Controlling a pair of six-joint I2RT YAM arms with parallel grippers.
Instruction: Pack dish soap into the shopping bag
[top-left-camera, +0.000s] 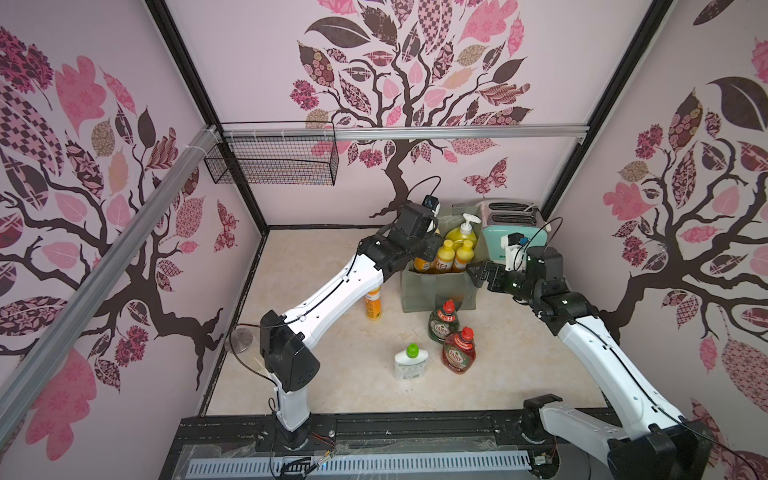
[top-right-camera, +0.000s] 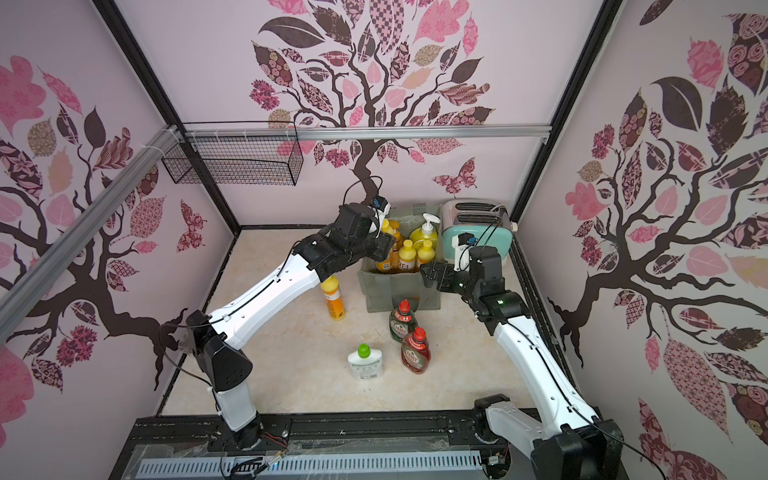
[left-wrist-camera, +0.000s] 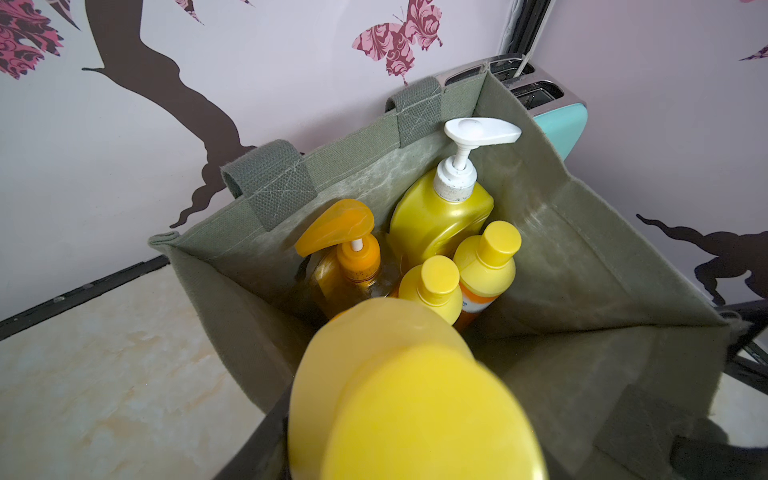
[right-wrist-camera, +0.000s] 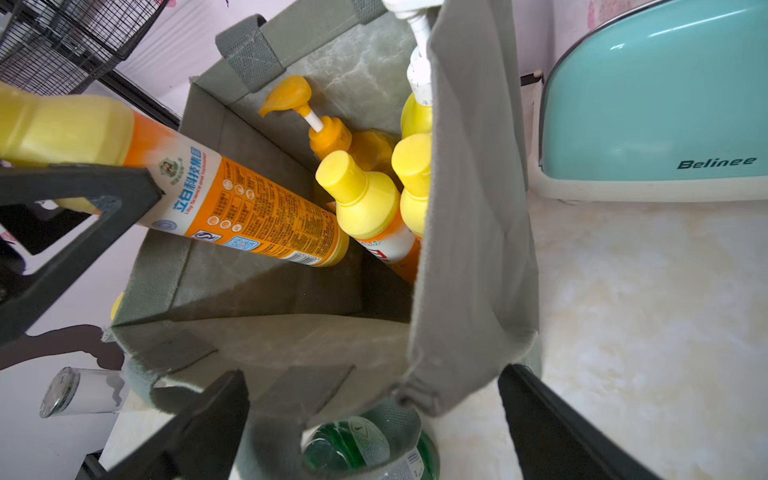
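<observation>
My left gripper (top-left-camera: 430, 237) is shut on an orange bottle with a yellow cap (right-wrist-camera: 256, 208), held tilted inside the mouth of the grey-green shopping bag (top-left-camera: 428, 296). Inside the bag are a yellow pump bottle (left-wrist-camera: 440, 220), an orange pump bottle (left-wrist-camera: 358, 264) and yellow-capped bottles (left-wrist-camera: 488, 264). My right gripper (top-left-camera: 485, 274) stands open at the bag's right front wall, the fabric between its spread fingers in the right wrist view. On the table are two red-capped soap bottles (top-left-camera: 458, 352), a white green-capped bottle (top-left-camera: 411, 363) and an orange bottle (top-left-camera: 373, 304) left of the bag.
A mint toaster (right-wrist-camera: 648, 104) stands behind the bag to the right. A wire basket (top-left-camera: 272, 160) hangs on the rail at back left. The table's left part (top-left-camera: 296, 264) is clear but for a clear jar at the left edge and the orange bottle left of the bag.
</observation>
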